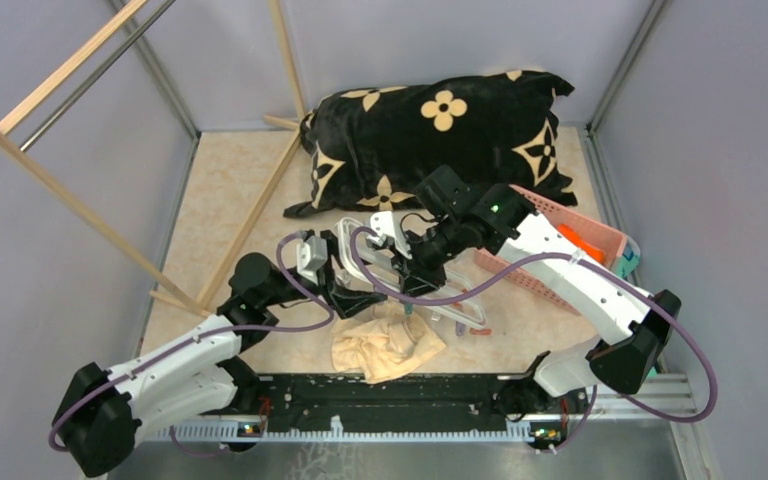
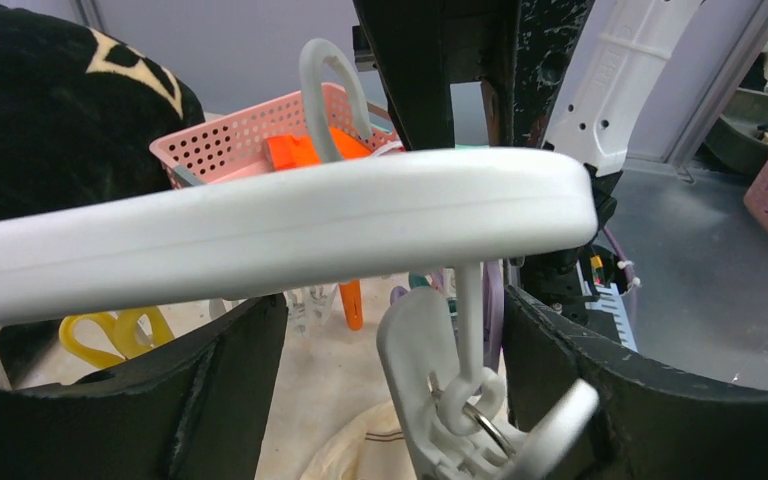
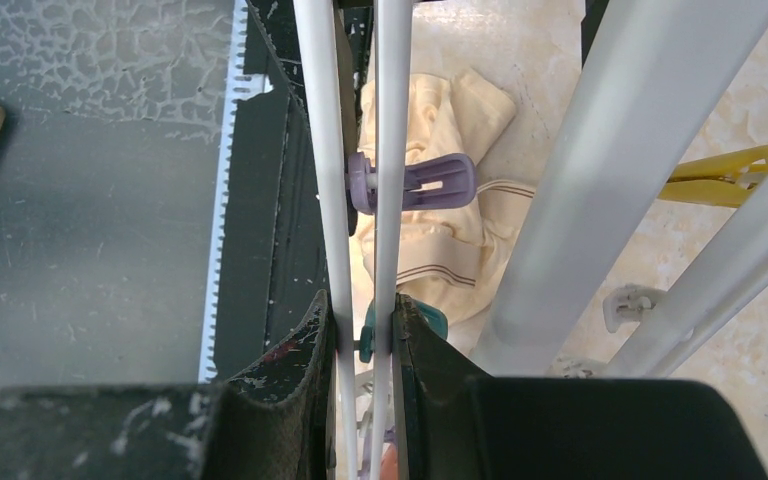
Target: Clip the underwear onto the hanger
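In the top view the white hanger (image 1: 465,312) hangs over the cream underwear (image 1: 385,350), between my grippers. My right gripper is shut on the hanger's white rods. My left gripper is open around a white clip (image 2: 410,350) beneath the hanger bar (image 2: 280,220); whether it touches the clip is unclear. Purple and teal clips (image 3: 438,188) show over the underwear in the right wrist view.
A pink basket (image 1: 600,245) with orange items sits at the right. A black patterned pillow (image 1: 440,140) lies at the back. A wooden rack (image 1: 80,205) stands at the left.
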